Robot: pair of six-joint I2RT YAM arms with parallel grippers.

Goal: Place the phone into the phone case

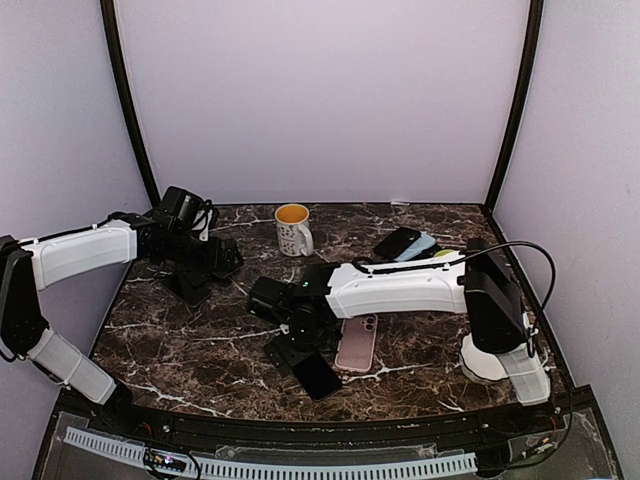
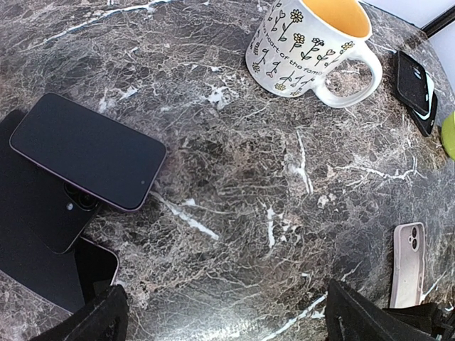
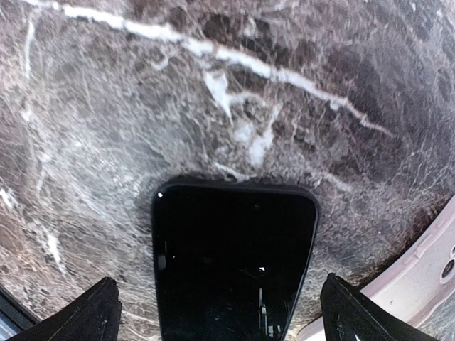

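Note:
A black phone (image 1: pixel 316 376) (image 3: pixel 231 256) lies screen up near the front middle of the marble table, with my right gripper (image 1: pixel 290 355) open over its end, one finger on each side, not visibly holding it. A pale pink phone case (image 1: pixel 356 350) (image 2: pixel 407 263) (image 3: pixel 416 284) lies just right of the phone. My left gripper (image 1: pixel 215 255) is open above the left part of the table, near stacked dark phones (image 2: pixel 89 149).
A floral mug (image 1: pixel 293 235) stands at the back middle. More phones (image 1: pixel 398 243), a green bowl (image 2: pixel 448 135) and a white round object (image 1: pixel 480 360) are on the right. The front left is mostly clear.

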